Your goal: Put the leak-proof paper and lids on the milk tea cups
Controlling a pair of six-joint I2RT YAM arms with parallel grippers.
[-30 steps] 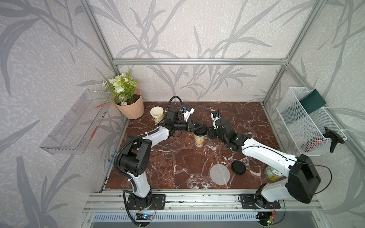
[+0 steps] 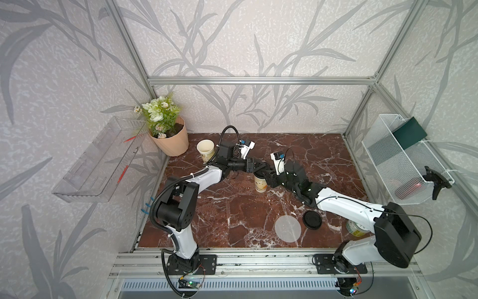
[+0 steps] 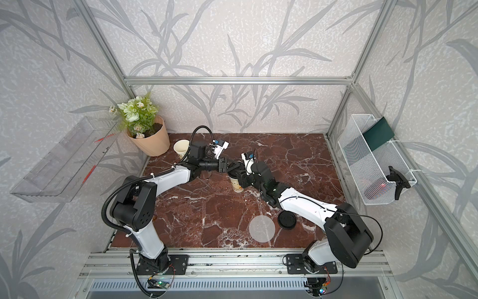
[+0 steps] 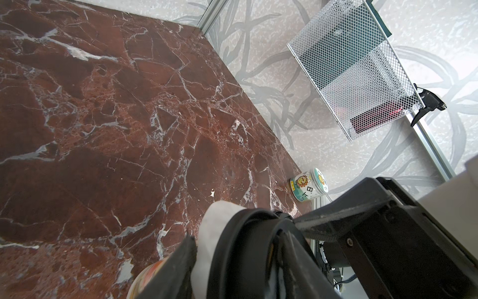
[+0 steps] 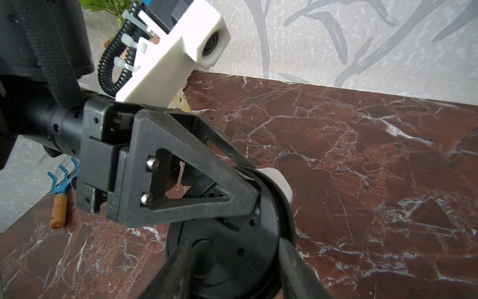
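Near the middle of the table stands a printed cup [image 2: 260, 185], its top covered by a black lid [image 5: 229, 254] with white paper [image 4: 214, 224] showing beside it. Both grippers are crowded at this lid: my left gripper [image 2: 256, 166] from the left, my right gripper [image 2: 269, 175] from the right. The right one is shut on the lid; the left one's finger state is unclear. An empty cup [image 2: 205, 147] stands at the back left. A translucent paper disc [image 2: 287, 228] lies at the front beside a second black lid [image 2: 312, 219].
A flower pot [image 2: 169, 143] stands in the back-left corner. A clear bin [image 2: 89, 179] hangs left, a white mesh basket [image 2: 398, 174] right. A can [image 4: 308, 184] sits at the front right. The back right of the table is clear.
My right gripper has moved left onto the lidded cup over the last second and now covers much of it. The left arm looks almost unchanged.
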